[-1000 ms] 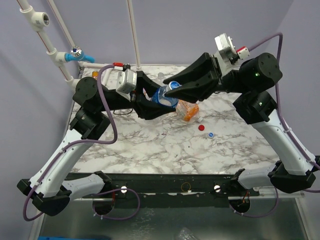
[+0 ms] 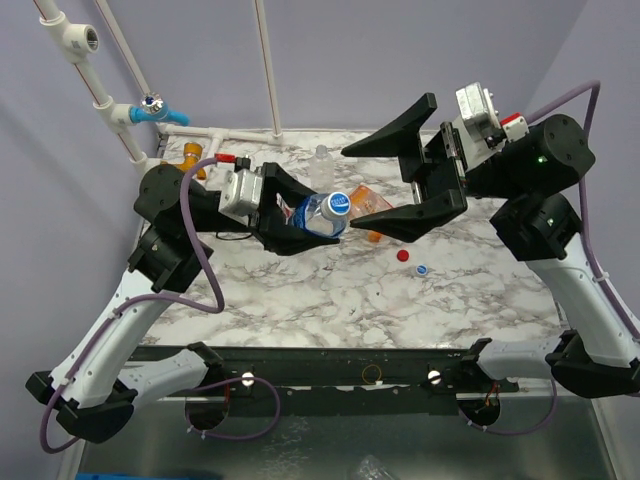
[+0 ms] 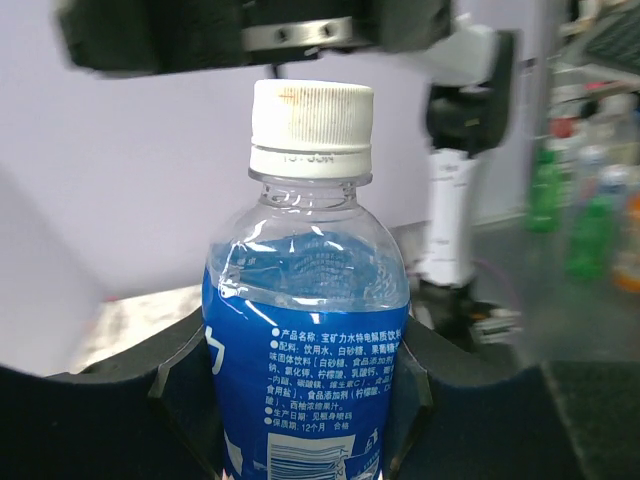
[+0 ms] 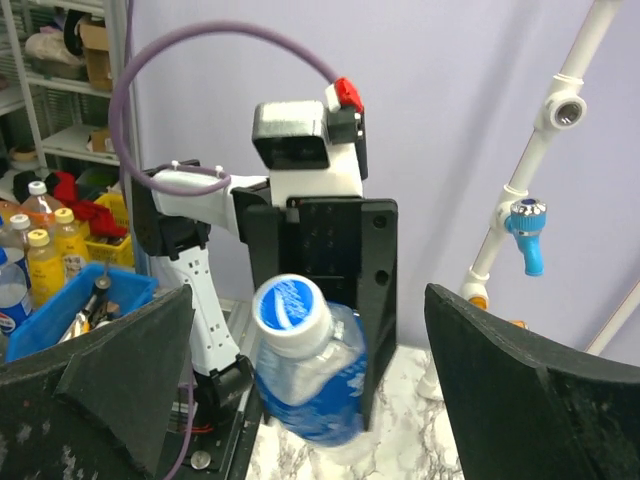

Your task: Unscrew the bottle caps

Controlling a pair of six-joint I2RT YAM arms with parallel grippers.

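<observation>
A clear bottle with a blue label [image 2: 322, 214] is gripped in the air by my left gripper [image 2: 318, 217]. The left wrist view has the bottle [image 3: 305, 340] upright in frame, with dark fingers [image 3: 480, 410] pressed against both its sides. Its ribbed white cap [image 3: 312, 118] sits on the neck; the blue-and-white top of that cap [image 2: 336, 204] faces my right gripper [image 2: 349, 187]. That gripper is open, its fingers [image 2: 400, 135] spread wide with nothing between them. From the right wrist, the cap [image 4: 291, 312] appears beyond the gap, apart from both fingers.
On the marble table lie a red cap [image 2: 402, 255] and a blue-and-white cap [image 2: 421, 270]. Behind the grippers are an orange-labelled bottle [image 2: 370, 202] and a clear bottle [image 2: 321, 168]. White pipes with a blue tap [image 2: 160, 114] stand at the back left. The table front is clear.
My right gripper was closed around the cap; now it has opened and drawn away to the right and slightly to the front. The left gripper, with the bottle, has shifted slightly.
</observation>
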